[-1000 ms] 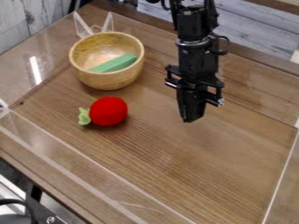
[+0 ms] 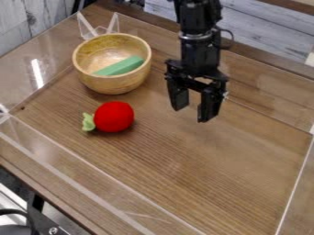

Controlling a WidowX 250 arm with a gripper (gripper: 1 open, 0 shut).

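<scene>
A black robot arm reaches down from the top centre to my gripper (image 2: pixel 193 106), which stands open low over the middle of the wooden table (image 2: pixel 208 174), with bare wood beneath it. Left of it, a yellow bowl (image 2: pixel 88 70) holds a green object (image 2: pixel 120 66). A red strawberry-like toy (image 2: pixel 113 117) with green leaves lies on the table below the bowl, apart from the gripper.
The front and right of the table are clear. A pale grey wooden wall runs along the upper left, and a black object sits at the lower left corner.
The gripper has shifted slightly back and to the left, and its fingers show more spread. The bowl and red toy have not moved.
</scene>
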